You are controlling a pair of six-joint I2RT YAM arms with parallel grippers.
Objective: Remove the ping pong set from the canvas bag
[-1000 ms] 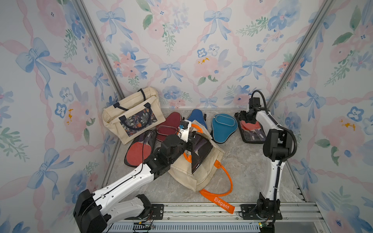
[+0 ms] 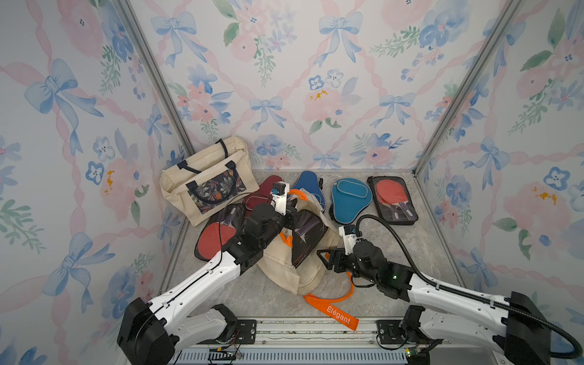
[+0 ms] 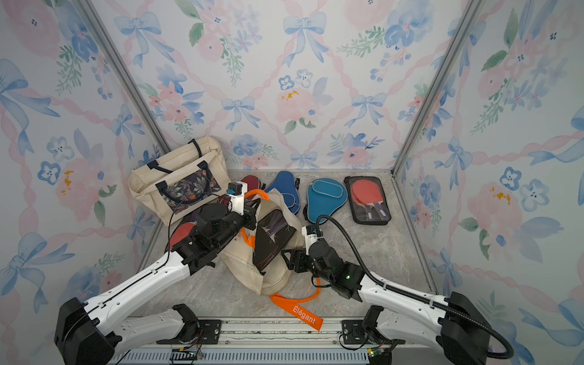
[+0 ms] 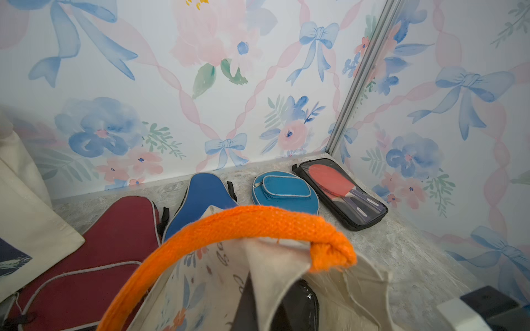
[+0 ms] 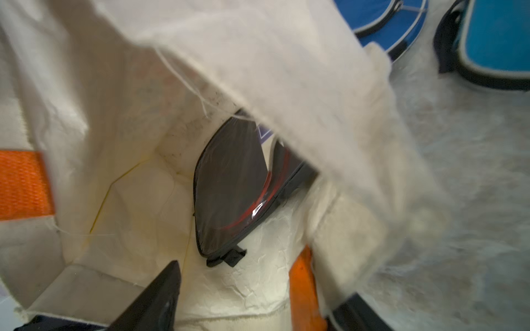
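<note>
A ping pong set in a dark clear-fronted case (image 2: 309, 236) (image 5: 229, 187) lies tilted inside the cream canvas bag (image 2: 286, 273), which stands mid-table with its mouth gaping. At the bag's upper left rim, my left gripper (image 2: 293, 219) is shut; in the left wrist view, canvas passes between its dark fingers, under an orange handle (image 4: 237, 220). My right gripper (image 2: 325, 258) is open at the bag's right edge, apart from the case. In the right wrist view the bag's rim and orange strap (image 5: 305, 289) lie beside its right finger.
Along the back lie a blue case (image 2: 309, 182), a teal case (image 2: 351, 200) and a clear case with red paddles (image 2: 393, 200). A maroon case (image 4: 110, 237), another paddle set (image 2: 216, 240) and a second bag (image 2: 210, 182) are at left. Front right floor is bare.
My right arm has swung from the paddle case at the back right to the bag's right edge. The orange strap and the bag's right side have shifted slightly left. The left gripper has barely moved.
</note>
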